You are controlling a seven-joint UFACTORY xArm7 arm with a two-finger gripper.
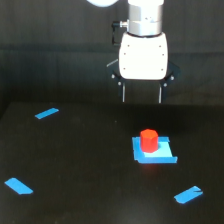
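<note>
A small red block (149, 140) with an angular outline rests on a light blue square (165, 146) on the dark table, right of the view's middle. It covers part of that square. Higher up and behind it hangs my white-bodied gripper (142, 92), pointing down. Its two thin dark fingers stand wide apart, so it is open, and nothing shows between them. Clear space separates the fingertips from the red block.
Blue tape strips lie flat on the table: one at the back left (47, 113), one at the front left (18, 186) and one at the front right (188, 195). Elsewhere the black tabletop (85, 165) is bare.
</note>
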